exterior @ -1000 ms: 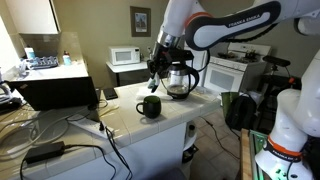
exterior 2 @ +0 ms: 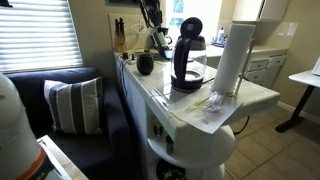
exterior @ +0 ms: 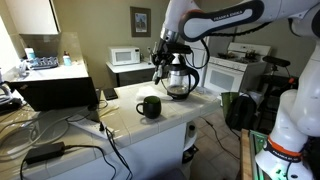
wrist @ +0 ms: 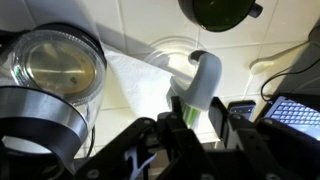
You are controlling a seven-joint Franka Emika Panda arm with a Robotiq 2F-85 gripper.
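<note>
My gripper is closed around a pale grey-white, rounded object with some green on it (wrist: 206, 78). In the wrist view its rounded end reaches past the fingertips; exactly what it is cannot be told. Exterior view 2 has this object hanging below the gripper (exterior 2: 155, 27), above the counter. From exterior view 1 the gripper (exterior: 160, 61) is high over the counter, behind a dark mug (exterior: 150, 106). Beneath the held object a white cloth or paper (wrist: 140, 82) lies flat on the tiles.
A glass kettle (exterior 2: 188, 70) and a paper towel roll (exterior 2: 232, 58) stand on the counter (exterior 2: 180, 118). Close to the gripper in the wrist view are a glass vessel (wrist: 58, 68) and the green mug (wrist: 222, 10). Cables lie on the counter's near part.
Over the last second the gripper and the object in it have risen from near the mug, drifting slightly right in exterior view 1. The mug has stayed put.
</note>
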